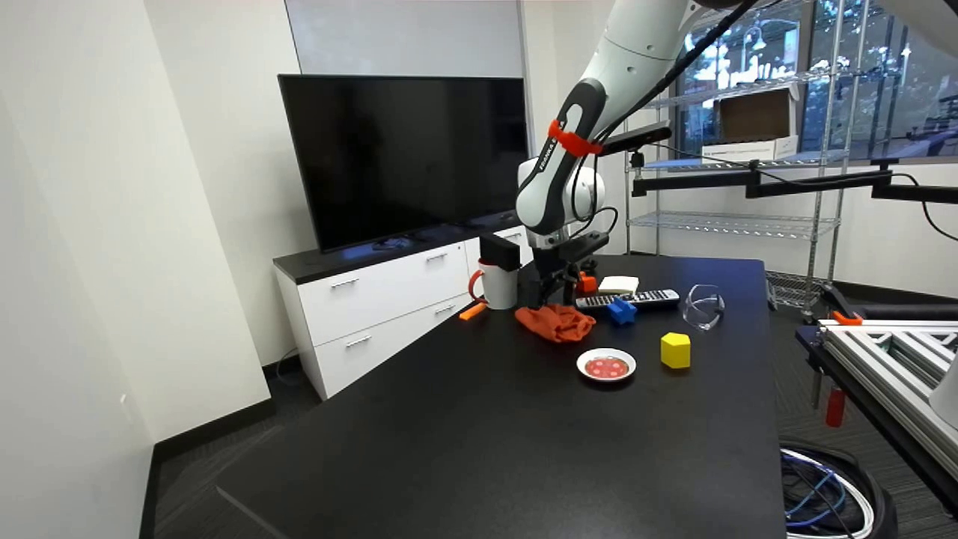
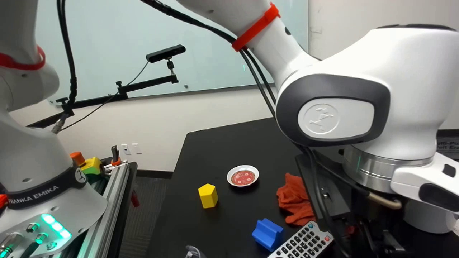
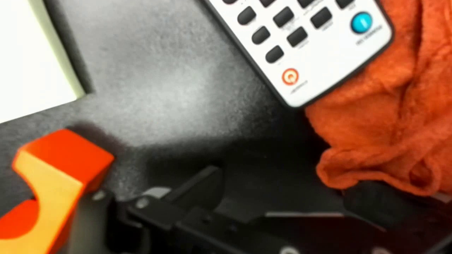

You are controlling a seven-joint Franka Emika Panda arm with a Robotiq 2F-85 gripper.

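Note:
In exterior view 1 my gripper [image 1: 556, 293] is low at the table's far end, right behind a crumpled orange cloth [image 1: 558, 323]. The wrist view shows the fingers of my gripper spread wide, with dark table between them. One black finger [image 3: 202, 186] is near an orange-and-yellow block [image 3: 63, 158]. The other finger [image 3: 375, 201] lies against or under the near edge of the cloth [image 3: 381, 139]; which of these cannot be told. Exterior view 2 shows the cloth [image 2: 295, 200] beside the arm, which hides most of the gripper.
A remote [image 3: 322, 63] overlaps the cloth's edge, and a white pad [image 3: 29, 59] lies nearby. A mug [image 1: 499, 286] stands left of the gripper. Beyond are a blue block [image 1: 621, 311], glasses [image 1: 703, 307], a yellow block [image 1: 675, 350] and a small dish [image 1: 606, 353]. The table's near half is clear.

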